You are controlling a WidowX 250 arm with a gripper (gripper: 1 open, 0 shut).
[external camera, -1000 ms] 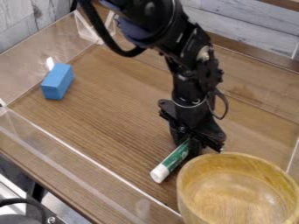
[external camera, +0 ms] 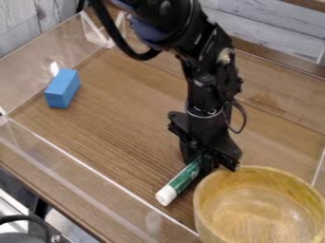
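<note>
A black robot arm comes down from the top middle to my gripper, low over the wooden table just behind a yellow bowl. A green and white marker lies slanted beneath the gripper, its white end toward the front left and its upper end hidden among the dark fingers. The gripper appears shut on the marker, though the fingertips are hard to make out.
A blue block sits at the far left near a clear plastic edge. The wooden table is otherwise bare across the left and middle. The bowl fills the front right corner.
The gripper and marker have shifted slightly to the left, with the marker's white end a little further left. The bowl and blue block look unmoved.
</note>
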